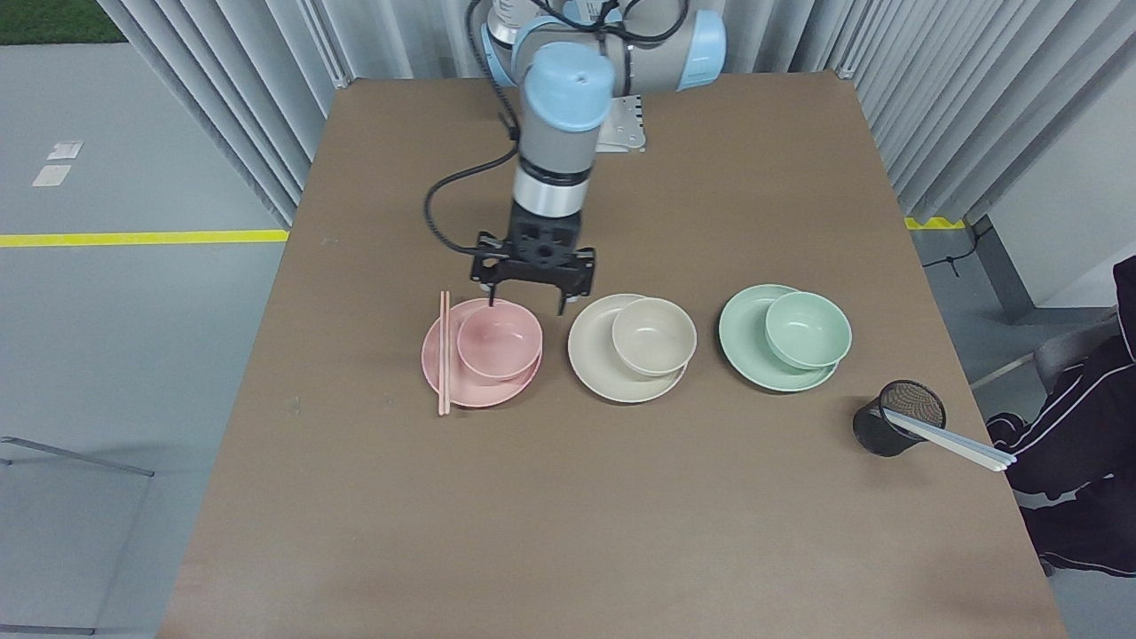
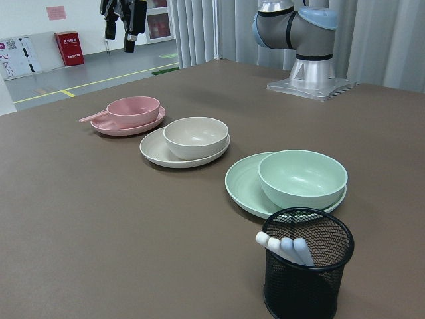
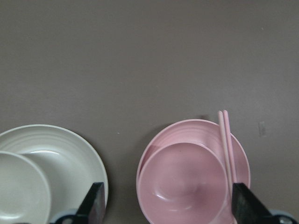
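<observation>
Three place settings stand in a row: pink bowl [image 1: 500, 342] on a pink plate with pink chopsticks [image 1: 445, 351] along its left side, white bowl [image 1: 654, 336] on a white plate [image 1: 596, 362], green bowl [image 1: 807, 330] on a green plate [image 1: 745, 341]. A black mesh cup [image 2: 300, 287] at the right holds light chopsticks [image 1: 953, 441]. My gripper [image 1: 527, 303] hangs above the pink setting, fingers apart and empty; in the wrist view its fingertips [image 3: 97, 200] flank the pink bowl and the gap beside it.
The brown table [image 1: 596, 511] is clear in front of the settings and behind them. A chair with dark clothing [image 1: 1076, 447] is beside the right edge.
</observation>
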